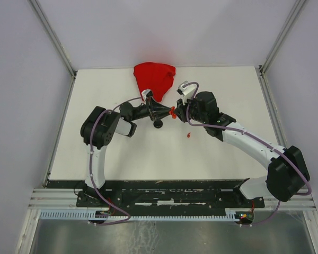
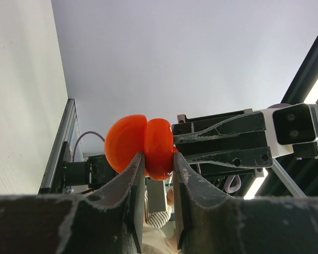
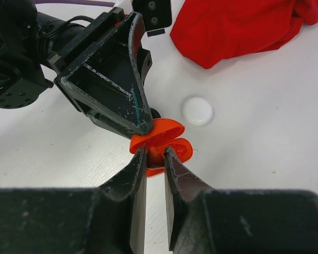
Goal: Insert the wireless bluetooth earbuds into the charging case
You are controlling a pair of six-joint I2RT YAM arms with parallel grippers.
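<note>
An orange charging case (image 1: 172,111) with its lid raised is held in mid-air between my grippers near the table's centre. My left gripper is shut on it, with the case just above the fingertips in the view. My right gripper is also shut, gripping an orange piece at the front of the open case; whether that is an earbud or part of the case I cannot tell. A small orange piece (image 1: 188,135), perhaps an earbud, lies on the table below and right of the case.
A red cloth (image 1: 151,79) lies at the back of the white table. A small black round object (image 1: 158,124) sits beneath the left gripper, and a white disc (image 3: 197,110) shows in the right wrist view. The table's front half is clear.
</note>
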